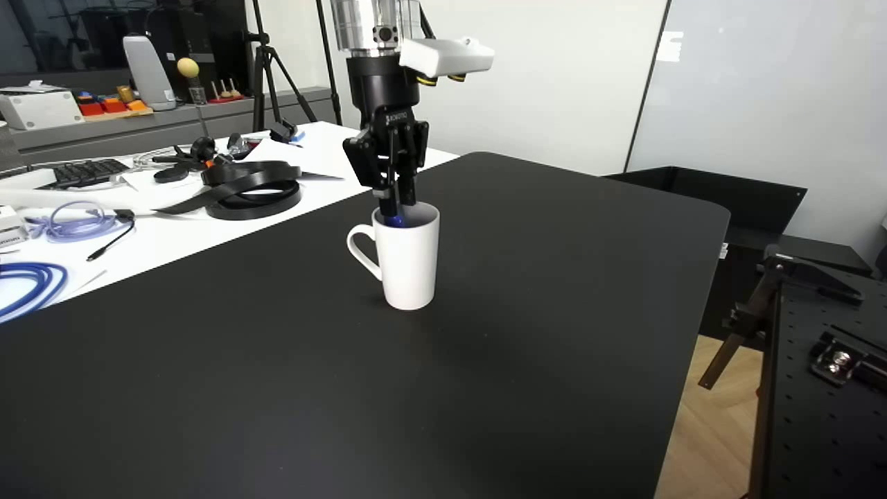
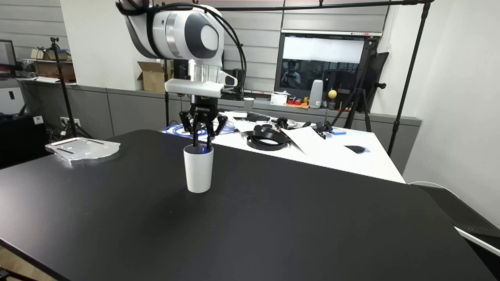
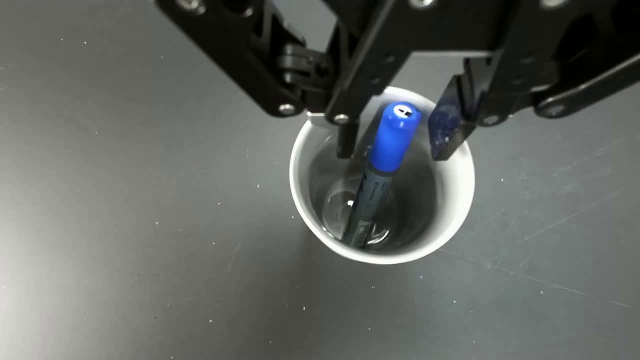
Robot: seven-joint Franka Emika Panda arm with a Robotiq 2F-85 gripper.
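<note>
A white mug (image 1: 409,262) stands upright on the black table, its handle toward the left in exterior view 1. Inside it leans a marker with a blue cap (image 3: 393,141) and a grey barrel, cap end up near the rim. My gripper points down over the mug, with its fingertips around the cap. A gap shows between the cap and the right finger; a narrower one separates it from the left. The fingers are part open, and nothing is gripped. In exterior view 2, the gripper (image 2: 201,144) reaches to the mug's mouth.
Bare black table (image 1: 532,374) surrounds the mug. A silver plate (image 2: 84,149) lies at the table's left in exterior view 2. Behind, a white table carries black straps (image 2: 266,138), cables and papers.
</note>
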